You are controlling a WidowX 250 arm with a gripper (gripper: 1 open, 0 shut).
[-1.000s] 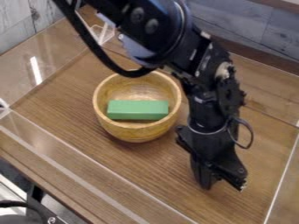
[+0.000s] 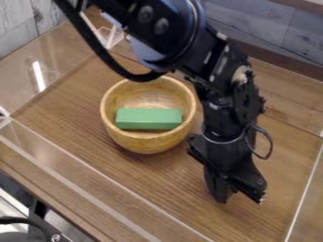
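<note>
My black gripper [image 2: 220, 189] hangs low over the wooden table, right of a round wooden bowl, its fingertips down at or just above the surface. It is shut, with nothing visible between its fingers. The bowl [image 2: 132, 142] holds a green block [image 2: 147, 118], lying inside toward its front. The arm covers part of the bowl's right side and the table behind it.
The wooden table [image 2: 94, 189] is clear at the left and front. A grey plank wall [image 2: 265, 43] runs along the back. A black cable [image 2: 19, 223] shows at the bottom left corner.
</note>
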